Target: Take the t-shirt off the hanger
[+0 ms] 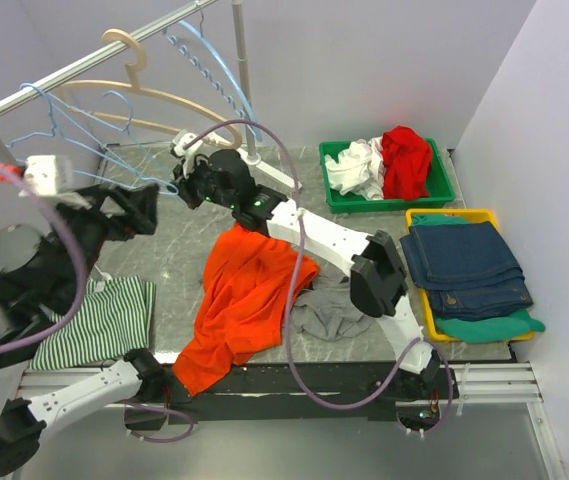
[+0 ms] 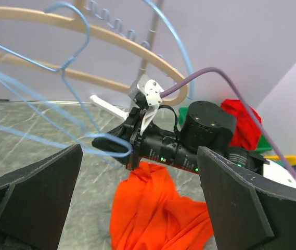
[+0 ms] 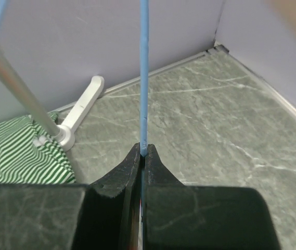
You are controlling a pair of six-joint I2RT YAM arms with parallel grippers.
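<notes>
An orange shirt lies loose on the grey floor, off any hanger. Blue wire hangers and a wooden hanger hang on the rail. My right gripper is shut at a thin blue hanger bar, which runs up from between its fingertips. My left gripper stands open beside the hangers at the left, with nothing between its fingers.
A green bin with white and red cloth and a yellow bin with jeans stand at the right. Striped cloth and grey cloth lie on the floor.
</notes>
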